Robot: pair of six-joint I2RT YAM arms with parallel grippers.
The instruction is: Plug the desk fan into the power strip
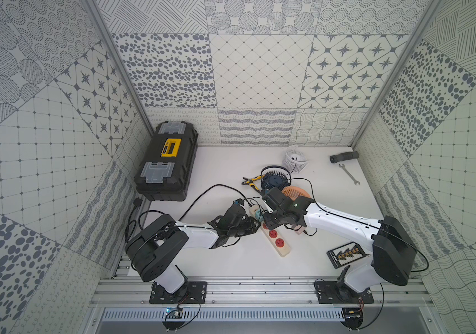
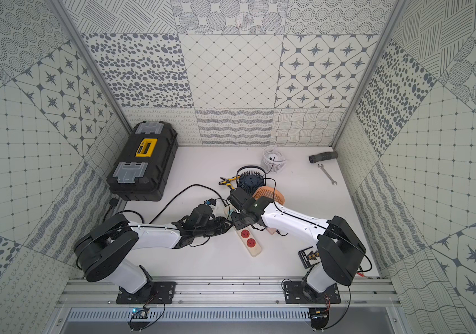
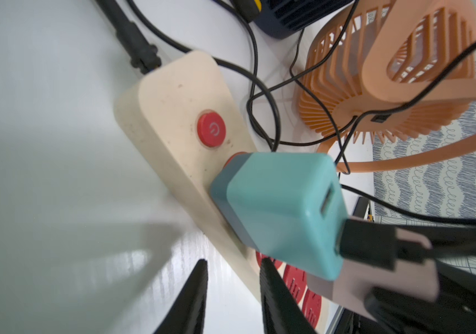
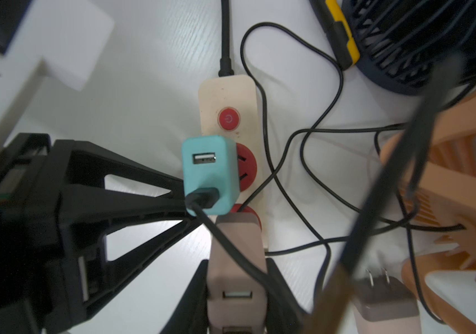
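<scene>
The cream power strip (image 3: pixel 171 100) lies on the table, with red sockets and a red switch. On it stands a teal adapter plug (image 3: pixel 282 206) with a cable; whether it is fully seated cannot be told. In the right wrist view my right gripper is shut on a pinkish-grey plug (image 4: pixel 236 261), which is over the strip just below the teal one, its prongs hidden. My left gripper is open beside the strip, nothing between its fingers, its tips near the teal plug. An orange fan (image 3: pixel 393 72) stands beyond the strip.
A loose pinkish plug (image 4: pixel 385 295) lies on its side, prongs toward the back, right of the strip. Black cables cross between strip and fans. A dark fan (image 1: pixel 274 179) and pliers (image 1: pixel 253 181) lie behind. The toolbox (image 1: pixel 168 161) stands at back left. Front table is clear except for a black case of small parts at the right.
</scene>
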